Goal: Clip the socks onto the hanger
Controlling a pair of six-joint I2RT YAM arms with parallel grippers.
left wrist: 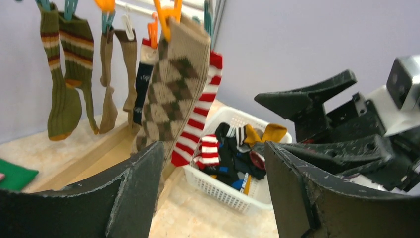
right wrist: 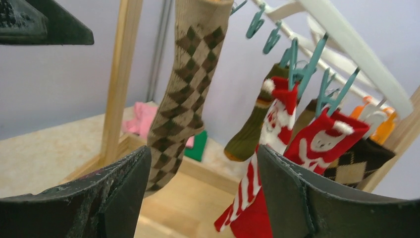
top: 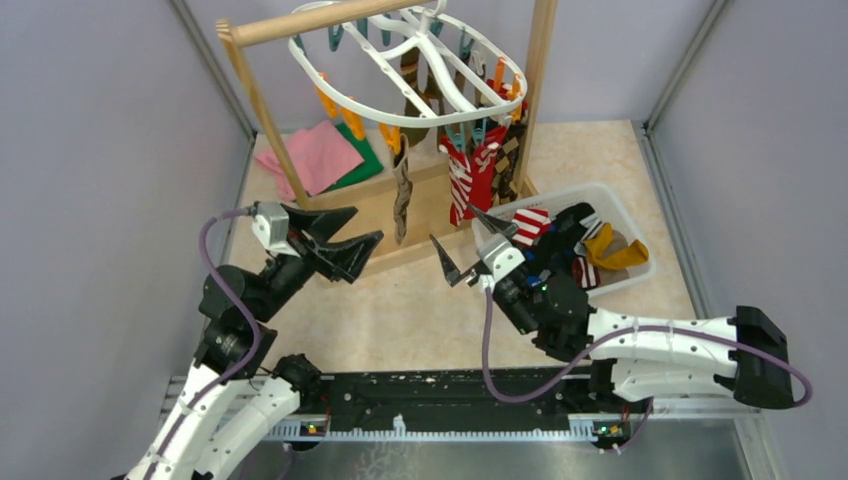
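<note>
An argyle sock (top: 402, 195) (left wrist: 173, 84) (right wrist: 190, 69) hangs from an orange clip (left wrist: 168, 15) on the white hanger (top: 425, 115). My left gripper (top: 355, 235) is part open, below and left of that sock, apart from it in the top view. My right gripper (top: 452, 236) stands open beside the white basket, empty between its fingers. Red patterned socks (top: 472, 170) (right wrist: 322, 144) hang from teal clips, and green and brown socks (left wrist: 69, 64) hang farther along.
The white basket (top: 640, 240) at the right holds loose socks. Pink (top: 310, 150) and green cloths lie at the back left. The wooden stand (top: 540, 40) frames the hanger. The front table is clear.
</note>
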